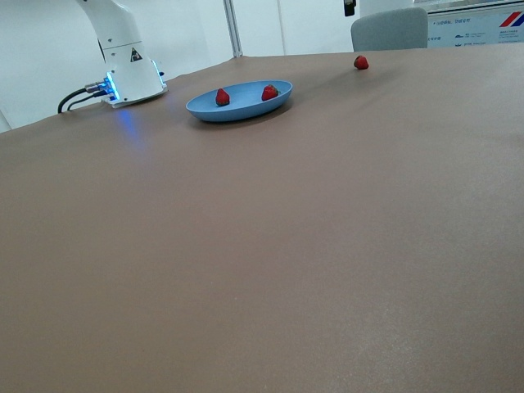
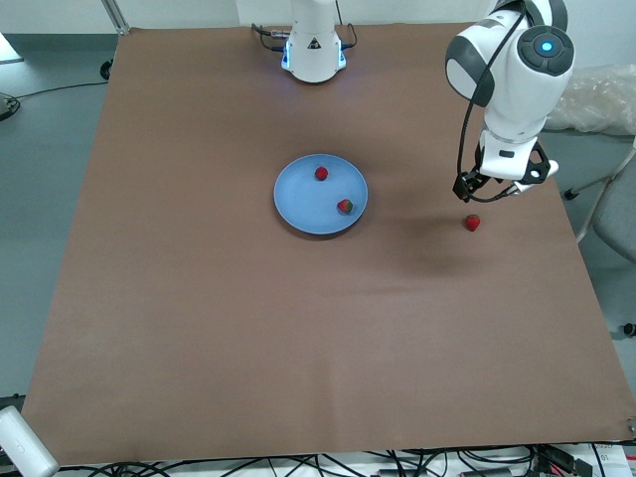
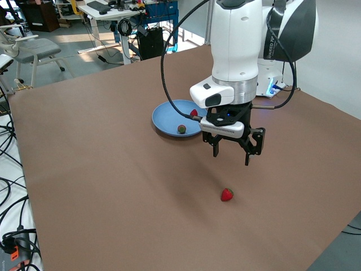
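A blue plate [image 2: 320, 199] holds two strawberries, one [image 2: 321, 173] toward the back, another [image 2: 345, 207] near the right rim. A loose strawberry [image 2: 472, 223] lies on the brown table right of the plate. My black gripper [image 3: 230, 156] hangs above the table between plate and loose strawberry in the right view, fingers apart, nothing seen between them. In the top view only a small dark tip of it shows at the upper edge.
My white robot base [image 2: 314, 55] with cables stands at the back. The brown table [image 2: 298, 328] is otherwise clear. A grey chair [image 2: 611, 214] is beside the right edge.
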